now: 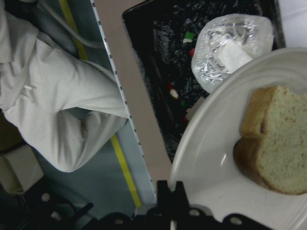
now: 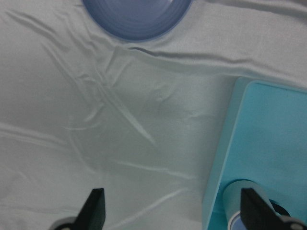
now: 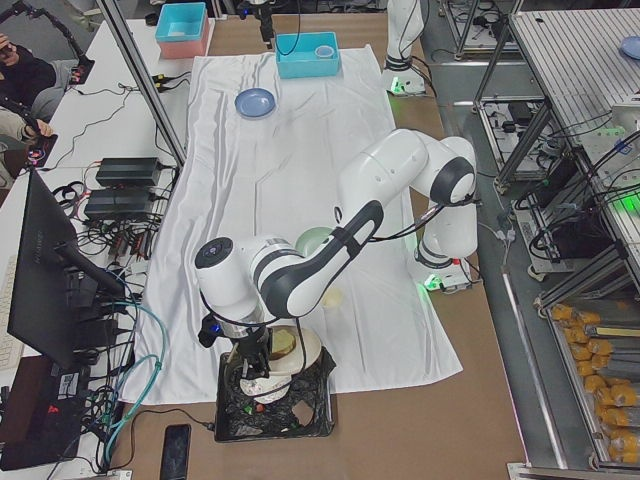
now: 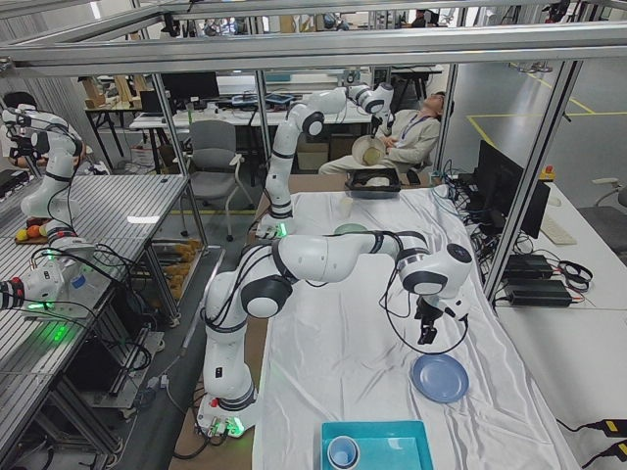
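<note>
My left gripper is shut on the rim of a white plate point(image 1: 206, 177) carrying a slice of bread point(image 1: 273, 143), held tilted over the edge of a black bin point(image 1: 158, 57) with crumpled plastic wrap point(image 1: 230, 43) and small scraps. My right gripper is open above the white cloth, between a blue plate point(image 2: 136, 14) and a teal tray point(image 2: 268, 129) holding a cup point(image 2: 235, 199).
A green plate point(image 4: 350, 228) lies on the cloth, partly hidden by my arms. A monitor point(image 3: 40, 270) and cables line the left side. A person point(image 4: 421, 137) sits beyond the bin.
</note>
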